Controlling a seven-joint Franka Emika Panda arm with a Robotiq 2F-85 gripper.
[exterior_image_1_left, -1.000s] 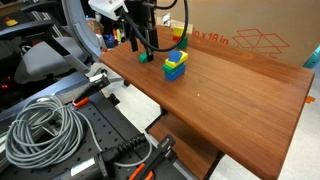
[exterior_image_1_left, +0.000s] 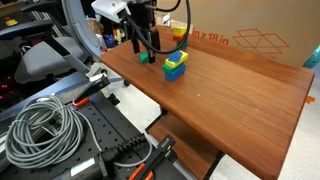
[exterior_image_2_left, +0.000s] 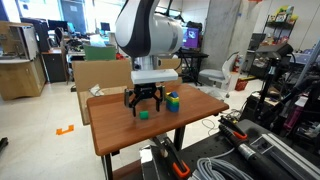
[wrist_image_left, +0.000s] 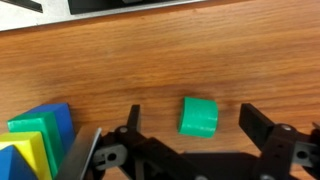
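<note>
A small green block (wrist_image_left: 199, 117) lies on the wooden table, between the two fingers of my open gripper as the wrist view looks down on it. Nothing is gripped; a gap shows on either side of the block. In exterior view 1 the same green block (exterior_image_1_left: 144, 58) is by the table's near left edge, partly hidden by the gripper (exterior_image_1_left: 143, 54). A stack of blue, yellow and green blocks (exterior_image_1_left: 175, 67) stands close by, also at the lower left of the wrist view.
Behind the stack is another set of coloured blocks (exterior_image_1_left: 185, 39), yellow on top. The wooden table (exterior_image_1_left: 240, 95) is bare over its right part. Coiled cable (exterior_image_1_left: 45, 135) lies by the robot base, off the table.
The gripper has shifted slightly beside the green block over the last second. The block stacks have not moved.
</note>
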